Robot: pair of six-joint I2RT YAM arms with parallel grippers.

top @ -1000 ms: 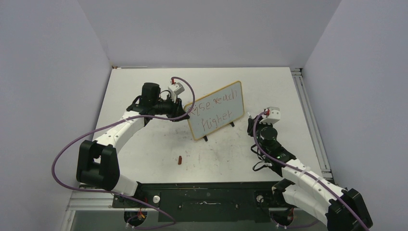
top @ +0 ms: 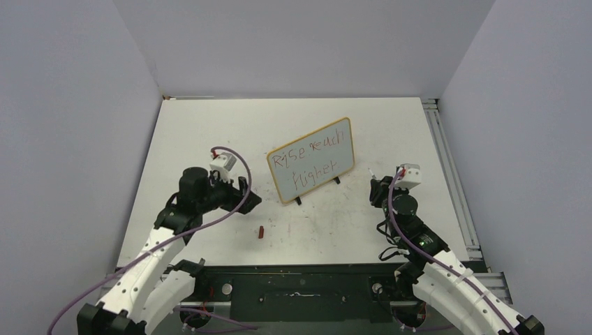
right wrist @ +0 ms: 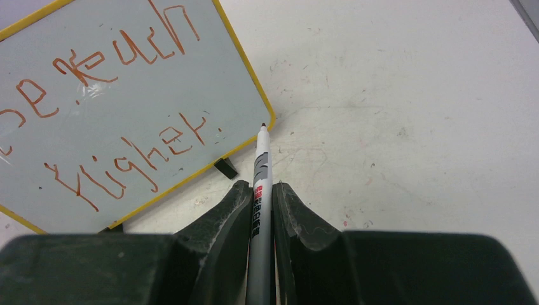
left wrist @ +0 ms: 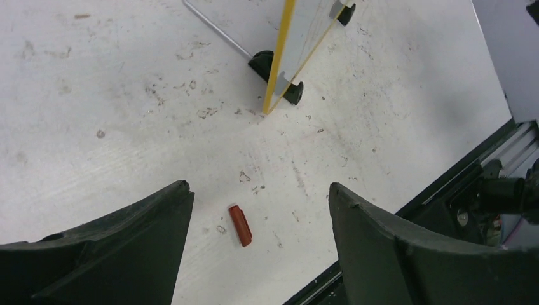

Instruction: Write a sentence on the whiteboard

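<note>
The yellow-rimmed whiteboard (top: 313,160) stands tilted on black feet in the middle of the table, reading roughly "Rise Reach Higher" in red-brown ink. In the right wrist view, my right gripper is shut on a white marker (right wrist: 262,159), its dark tip uncovered and pointing away from the fingers. It stands to the right of the board in the top view. My left gripper (top: 253,197) is open and empty, left of the board's lower corner. A small red-brown cap-like piece (left wrist: 240,225) lies on the table, seen between the left fingers in the left wrist view.
The pale table (top: 209,125) is mostly bare, with dark smudges in front of the board. Black board feet (top: 337,180) jut out at its lower edge. Purple cables run along both arms. Walls enclose the back and sides.
My left gripper has left the board's left edge and come toward the front and slightly left, its fingers now wide. The right arm has drawn a little to the right with the marker.
</note>
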